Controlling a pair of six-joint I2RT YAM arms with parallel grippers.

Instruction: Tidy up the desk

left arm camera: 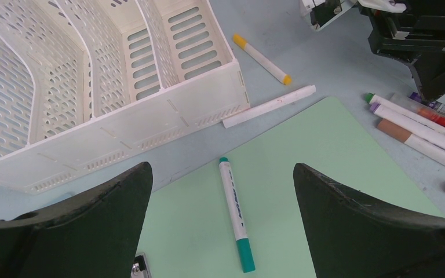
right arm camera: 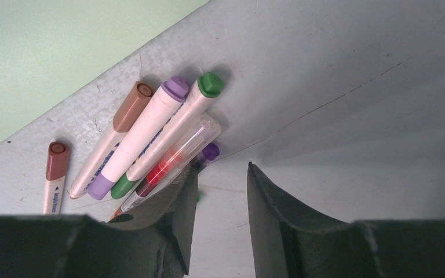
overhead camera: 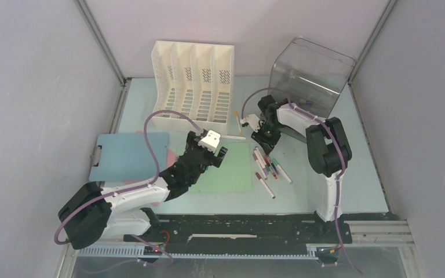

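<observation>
Over the green clipboard [left arm camera: 290, 174] my left gripper stands open, and a teal-capped marker [left arm camera: 233, 208] lies on the board between its fingers in view, not held. My right gripper is open above the far end of a marker cluster. In the right wrist view the cluster holds a purple-capped marker [right arm camera: 145, 136], a green-capped one [right arm camera: 171, 124], a brown one [right arm camera: 116, 133] and a clear-capped red pen [right arm camera: 177, 156]. A dark purple-capped pen [right arm camera: 210, 152] is partly hidden behind the left finger. A separate brown-capped marker [right arm camera: 56, 174] lies apart.
A white divided file rack [overhead camera: 194, 87] stands at the back, beside a yellow-capped marker [left arm camera: 262, 59] and a white stick-like marker [left arm camera: 269, 106]. A clear bin [overhead camera: 313, 75] is at back right. The blue clipboard [overhead camera: 130, 156] lies left, over something pink. Desk space at right is free.
</observation>
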